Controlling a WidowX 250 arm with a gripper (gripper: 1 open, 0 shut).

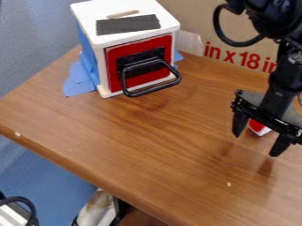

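Observation:
My black gripper (255,142) hangs at the right over the wooden table, its fingers apart and open. Behind it, partly hidden by the fingers, lies a red and white object (259,127). At the back left stands a white toy oven (109,25) with a red door and a black handle, a dark mat and a light stick on its top.
A blue cloth (79,81) lies under and beside the oven. A cardboard box (200,22) stands at the back. The middle and front of the table (130,150) are clear. The table's edge runs along the left.

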